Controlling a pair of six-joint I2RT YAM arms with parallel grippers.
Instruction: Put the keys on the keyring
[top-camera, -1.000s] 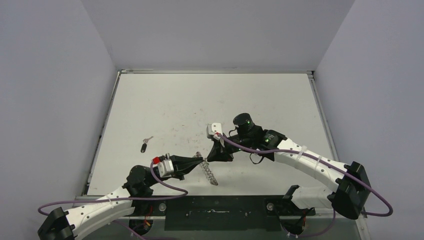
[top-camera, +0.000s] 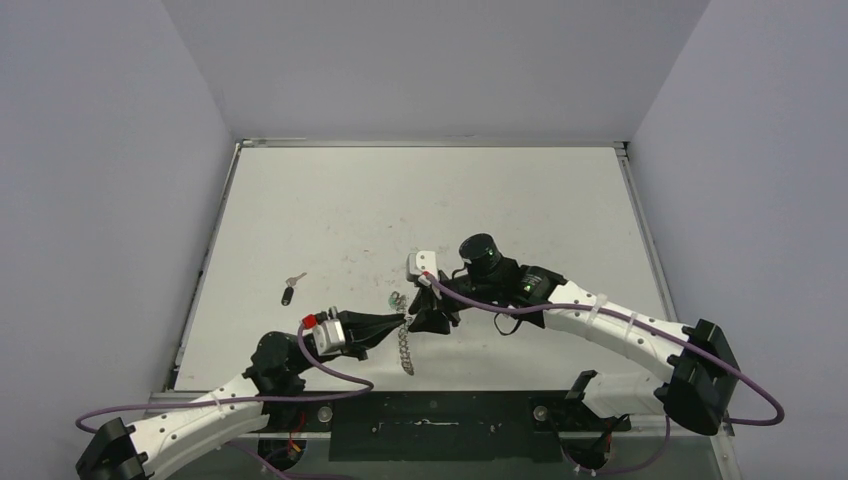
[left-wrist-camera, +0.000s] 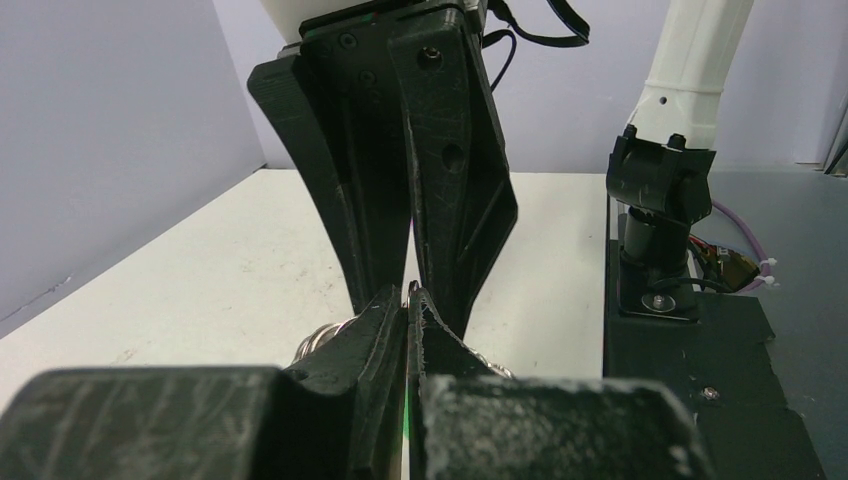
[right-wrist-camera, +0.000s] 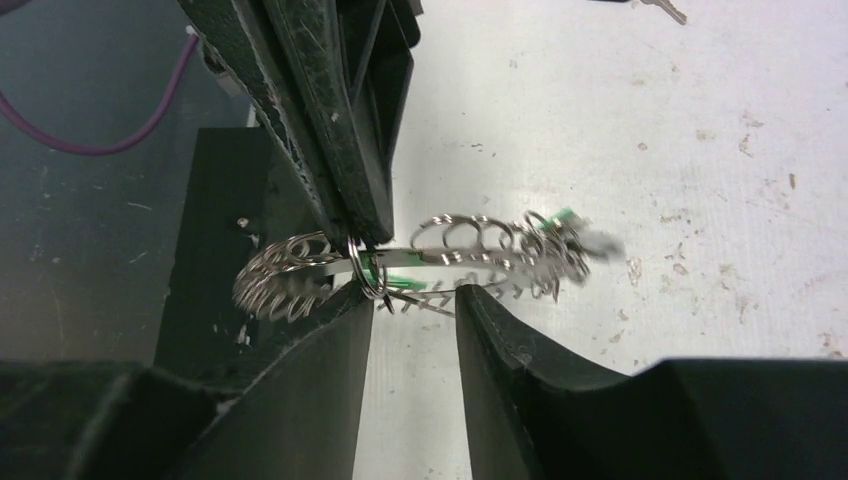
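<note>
The metal keyring (top-camera: 405, 352), a strip of many rings with some green, hangs between my grippers. In the right wrist view its top ring (right-wrist-camera: 365, 270) is at the fingertips of my left gripper, which is shut. My right gripper is part open just beside that ring, with a thin wire between and near its tips. A key with a black fob (top-camera: 290, 290) lies on the table to the left.
The white table (top-camera: 340, 200) is largely clear behind both arms. Walls stand at both sides and at the back; the dark front mount (top-camera: 440, 430) is below.
My right gripper has shifted slightly left and down toward the left gripper. The hanging keyring has swung to and fro. The left arm is nearly still.
</note>
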